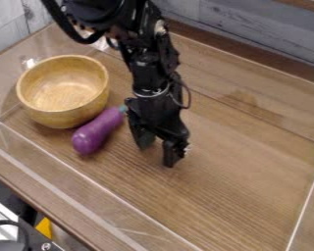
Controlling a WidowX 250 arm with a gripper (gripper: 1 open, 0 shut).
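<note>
My black gripper point(160, 147) is low over the middle of the wooden table point(238, 186), open, its fingers partly blurred against its dark body. Just left of it lies a purple eggplant point(94, 135), tilted diagonally, its upper end close to the gripper. An empty yellow bowl point(55, 94) sits at the upper left, left of the arm and behind the eggplant.
The right half and front of the table are clear. A pale wall point(251, 39) runs along the back. The table's left edge, with dark cables and a small yellow object point(44, 225), is at the lower left.
</note>
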